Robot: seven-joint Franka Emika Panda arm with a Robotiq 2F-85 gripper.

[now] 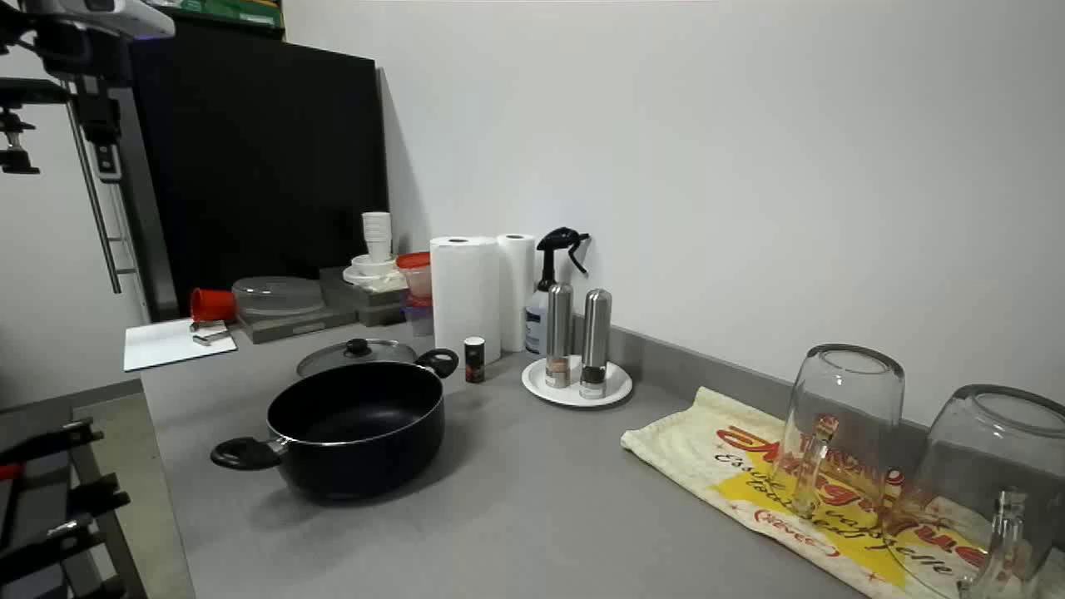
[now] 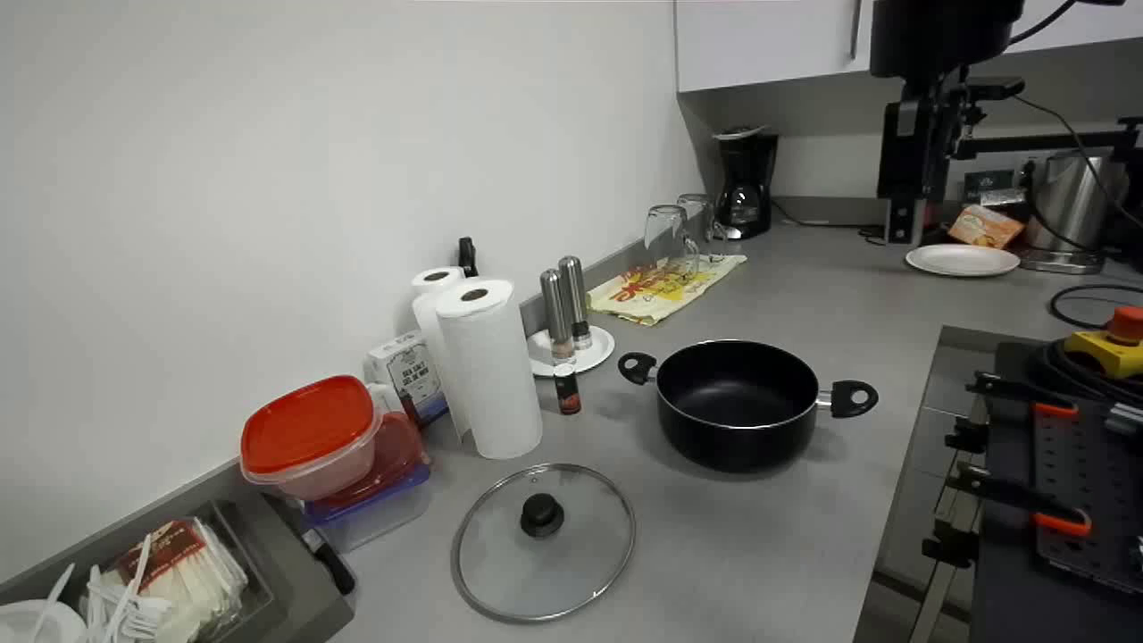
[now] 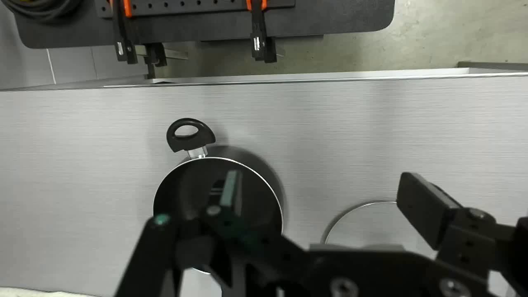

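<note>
A black two-handled pot [image 1: 356, 429] stands uncovered on the grey counter, and its inside looks empty. Its glass lid [image 2: 543, 579], with a black knob [image 2: 542, 514], lies flat on the counter beside it, apart from the pot. In the wrist view my gripper is open, its fingers wide apart with nothing between them. One finger overlaps the pot [image 3: 218, 178] in that view; the other overlaps the lid [image 3: 361, 222], hiding much of it. Both exterior views show the gripper [image 2: 905, 221] raised above the counter, touching nothing.
Near the wall stand paper towel rolls [image 2: 493, 375], a small spice jar [image 1: 474, 359] and two tall grinders on a white plate [image 1: 539, 384]. Glass mugs [image 1: 844, 429] rest on a printed towel [image 1: 689, 439]. Food containers [image 2: 311, 439] crowd one end. The counter's front strip is clear.
</note>
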